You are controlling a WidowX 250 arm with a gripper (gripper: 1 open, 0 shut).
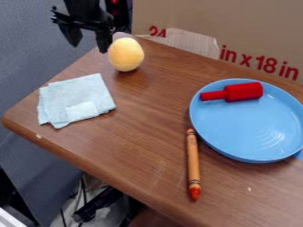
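Note:
My black gripper (pixel 88 35) hangs at the top left above the table's back edge, left of and above a round pale-yellow object (pixel 126 54). Its fingers point downward and look spread apart, with nothing visible between them. A folded light-blue cloth (pixel 74 100) lies on the wooden table (pixel 136 151) at the left. A blue plate (pixel 245 132) at the right holds a red rolling-pin-like object (pixel 239 92). An orange crayon-like stick (pixel 193 163) lies left of the plate.
A cardboard box (pixel 232 35) stands along the back right, with clear plastic beside it. The middle and front left of the table are clear. The table edge drops away at the left.

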